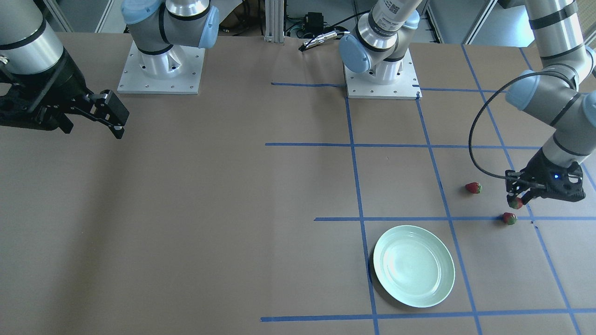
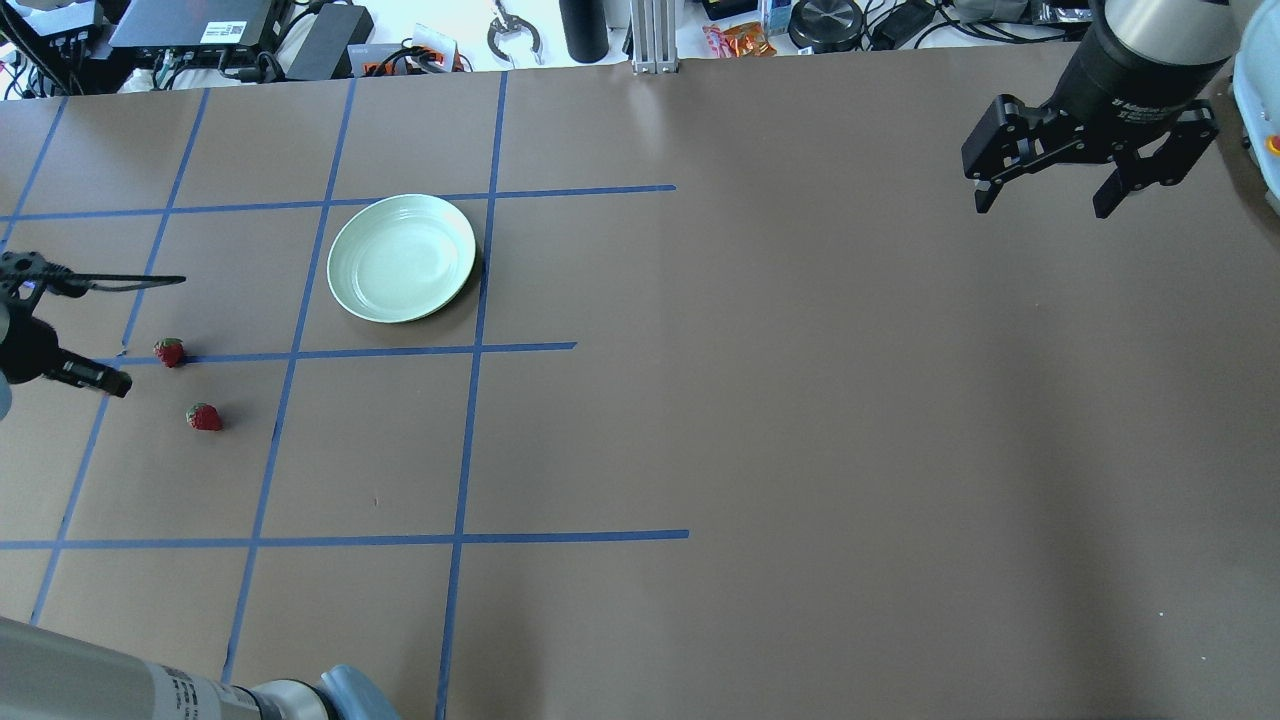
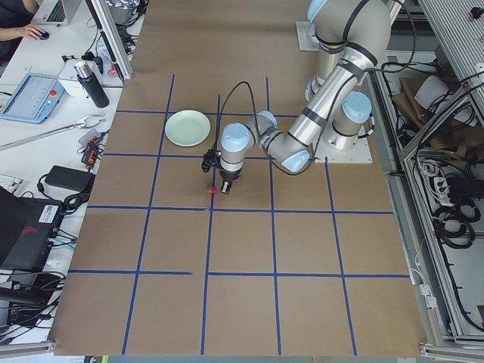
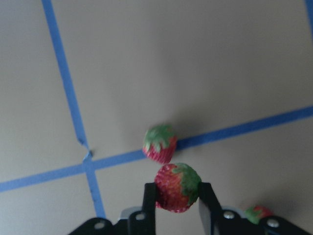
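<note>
My gripper [image 1: 518, 201] is shut on a strawberry [image 4: 177, 187], raised above the table at the right of the front view; the wrist view shows it clamped between both fingertips. A second strawberry [image 1: 508, 218] lies on a tape line just beyond it, also seen in the top view [image 2: 169, 353]. A third strawberry [image 1: 473, 187] rests a little to the side, partly hidden behind the fingers in the wrist view [image 4: 258, 212]. A pale green plate [image 1: 414, 265] sits empty on the table, apart from the strawberries.
Another arm with a black gripper [image 1: 100, 111] hangs over the table at the left of the front view. Further arm bases [image 1: 380, 89] stand along the back edge. The middle and left of the table [image 1: 223, 212] are clear.
</note>
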